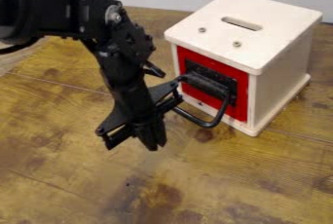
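My black gripper (pixel 154 138) points down over the wooden floor, just left of the front of a white box (pixel 274 82). It looks shut, with nothing visible between its fingertips. The box has a red front panel (pixel 190 58) with a black fixture (pixel 215 84) on it, and a black curved handle or bar hangs from the fixture down toward the floor, close to my wrist. The arm partly hides where that bar ends.
The white box has a slot and two small knobs on its top and fills the upper right. Bare wooden floor (pixel 78 179) is clear at the left and in front.
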